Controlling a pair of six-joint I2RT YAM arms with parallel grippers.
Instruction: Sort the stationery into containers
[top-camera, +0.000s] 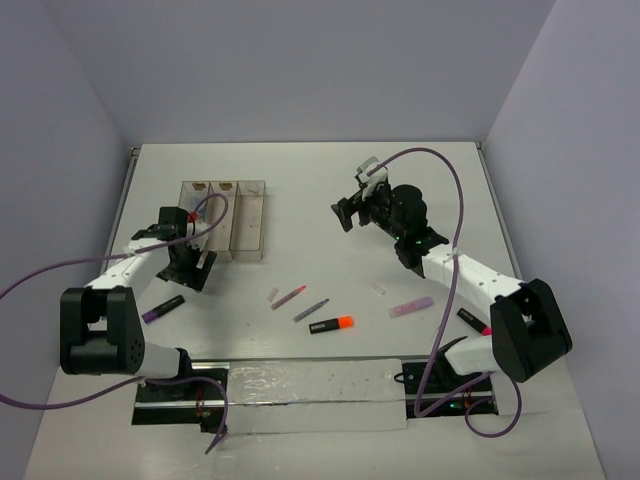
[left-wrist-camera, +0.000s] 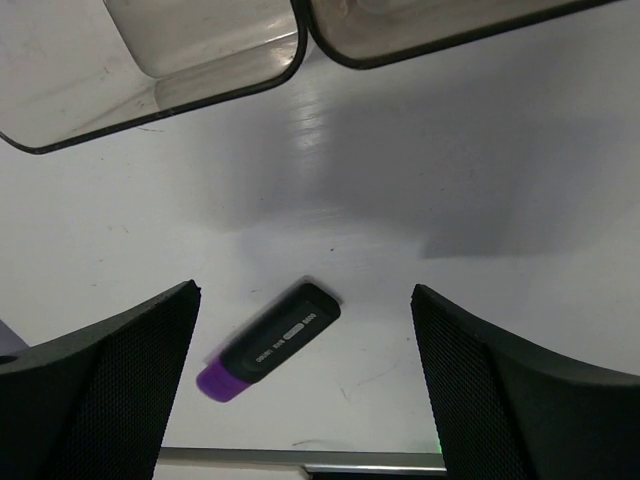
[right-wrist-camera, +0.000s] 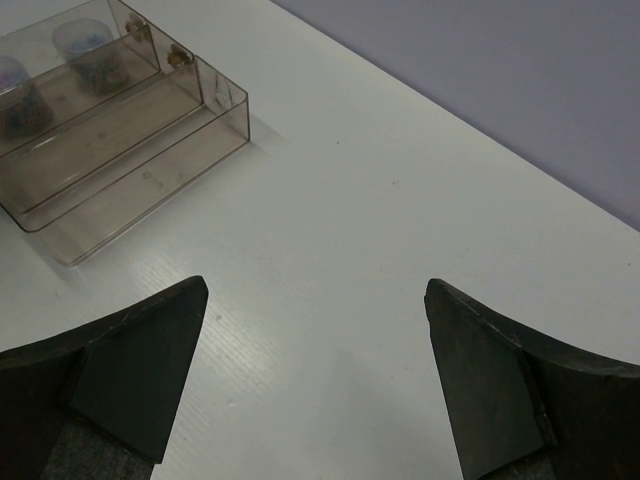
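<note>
Over the table just in front of the clear three-part organiser (top-camera: 249, 222), my left gripper (top-camera: 193, 281) stands open and empty. The left wrist view shows a black marker with a purple cap (left-wrist-camera: 270, 340) lying on the table below the gap between its fingers, untouched. That marker (top-camera: 163, 309) is just in front of the gripper from above. Further right, a red pen (top-camera: 289, 297), a purple pen (top-camera: 311, 310), an orange-capped black marker (top-camera: 331, 325), a pink stick (top-camera: 411, 307) and a pink-capped black marker (top-camera: 473, 321) lie spread out. My right gripper is open, with bare table between its fingers.
Two round tubs (right-wrist-camera: 84, 45) sit in the organiser's far compartment; the nearest compartment looks empty. Small clear pieces (top-camera: 272, 294) lie near the pens. Table's middle and back right are free. Purple cables run along both arms. Walls rise at the sides.
</note>
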